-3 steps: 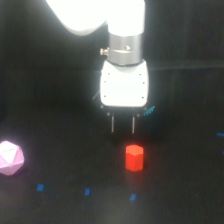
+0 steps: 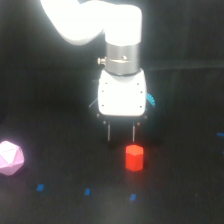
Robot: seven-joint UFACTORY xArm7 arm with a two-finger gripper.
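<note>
A small red block (image 2: 134,158) with a six-sided outline rests on the dark table. My gripper (image 2: 121,136), below its white hand (image 2: 122,93), points down with its two thin fingers apart. It is open, and only dark table shows between the fingers. In the picture, the right fingertip lies just above the red block; the left one is off to its left. How high the tips are over the table, I cannot tell.
At the left edge sits a pink many-sided ball (image 2: 10,158). Small blue marks (image 2: 87,191) dot the front of the table, and a light-blue spiky ball (image 2: 151,99) shows partly from behind the hand. Around the red block the surface looks clear.
My hand has come lower in the picture, nearer the red block, and slightly left. The gap between the fingers looks a little wider. The block and the pink ball have not moved.
</note>
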